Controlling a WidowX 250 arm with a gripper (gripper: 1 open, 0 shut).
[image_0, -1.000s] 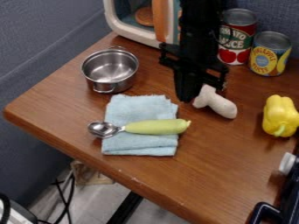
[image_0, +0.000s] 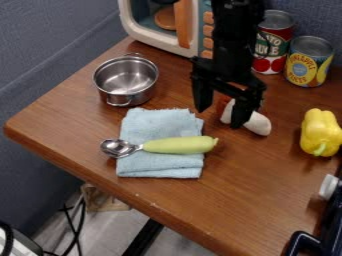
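My black gripper (image_0: 217, 100) is lowered over a white mushroom-like object (image_0: 254, 121) on the wooden table, its fingers apart on either side of the object's upper part; whether they touch it is unclear. A folded light blue cloth (image_0: 160, 170) lies to the left, with a green-handled scoop (image_0: 174, 145) across it. A steel pot (image_0: 126, 80) stands at the back left, and a yellow pepper (image_0: 319, 133) is at the right.
A toy microwave (image_0: 160, 22) stands at the back, with two cans (image_0: 271, 45) (image_0: 307, 63) behind the gripper to the right. A black object (image_0: 310, 243) lies at the front right edge. The table's left part (image_0: 60, 135) holds the pot, the cloth and the scoop.
My gripper has moved slightly down and forward onto the white object, which is now more covered by it.
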